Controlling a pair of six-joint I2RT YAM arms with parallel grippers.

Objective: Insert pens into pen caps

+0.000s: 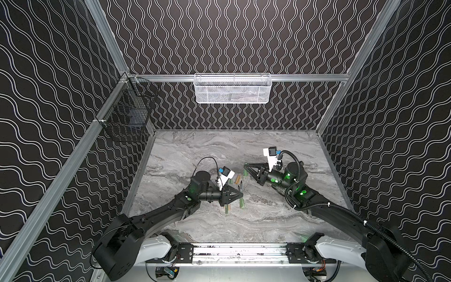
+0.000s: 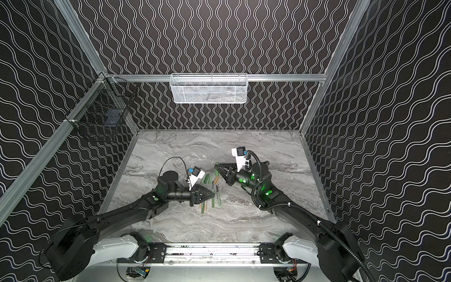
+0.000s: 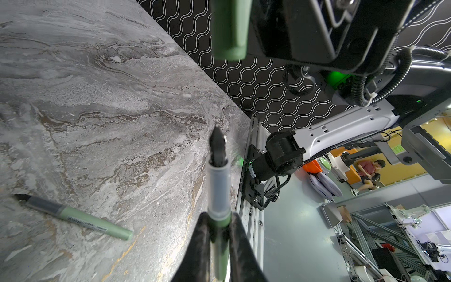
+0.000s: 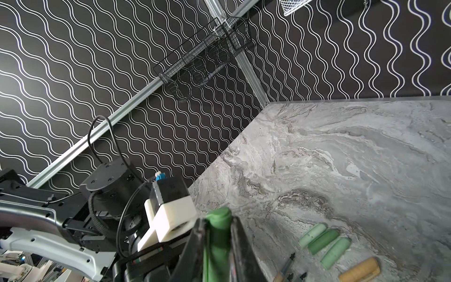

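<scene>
A green pen [image 3: 219, 188] with a grey collar and a dark tip points upward in the left wrist view. My left gripper is shut around its green barrel. Held higher up is a green pen cap [image 3: 230, 33], with my right gripper shut on it. Cap and pen tip are apart, with a clear gap between them in the left wrist view. An uncapped green pen [image 3: 75, 217] lies on the table there. Three loose green caps [image 4: 324, 242] and an orange cap [image 4: 360, 269] lie together in the right wrist view.
More pens [image 2: 218, 195] lie on the marbled table [image 1: 188, 150] close to the left gripper. A white mesh basket [image 1: 232, 89] hangs on the back rail, and a dark wire basket [image 1: 129, 112] on the left. The table's back and sides are clear.
</scene>
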